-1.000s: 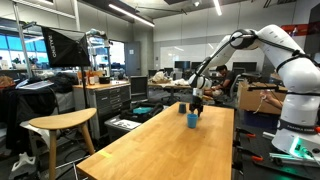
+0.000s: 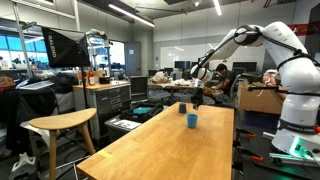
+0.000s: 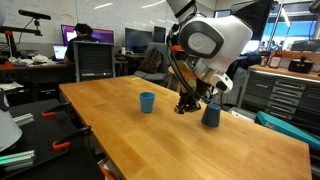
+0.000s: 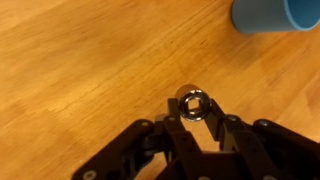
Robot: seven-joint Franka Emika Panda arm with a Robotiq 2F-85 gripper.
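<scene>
My gripper is shut on a small shiny round object, dark at the sides with a bright ring-like end facing the camera. What exactly it is I cannot tell. In exterior view 2 the gripper hangs above the wooden table, between a light blue cup and a darker grey-blue cup. Both cups stand upright. Part of a blue cup shows at the top right of the wrist view, apart from the gripper.
Bare tabletop stretches over the near part of the table. A round wooden stool stands at its left. Chairs, monitors and a dark cabinet lie beyond the table.
Over the last second the arm has drawn up and back, away from the blue cup in exterior view 1. The cups appear to stay in place.
</scene>
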